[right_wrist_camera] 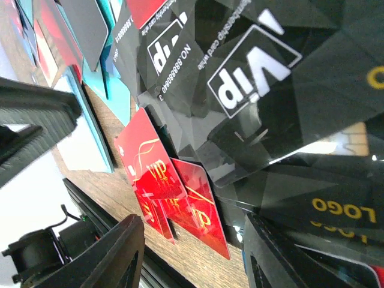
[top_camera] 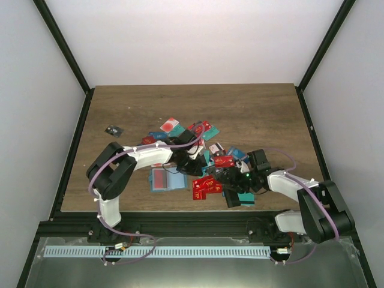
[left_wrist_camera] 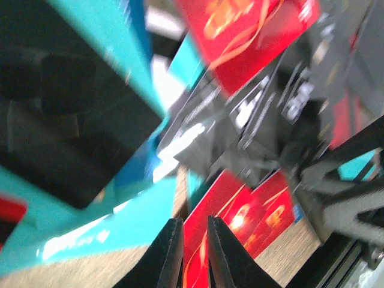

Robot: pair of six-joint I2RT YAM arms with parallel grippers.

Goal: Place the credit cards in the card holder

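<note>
Red VIP cards and black VIP cards lie piled with teal cards at the table's middle. The light blue card holder lies left of the pile, below my left arm. My left gripper is over the pile, its fingertips close together at the red cards in the left wrist view; what is between them is hidden. My right gripper hangs low over the black cards, open, with its fingers apart.
More cards spread behind my arms, and a lone dark card lies at the back left. The rear of the wooden table is otherwise clear. The two grippers are close to each other.
</note>
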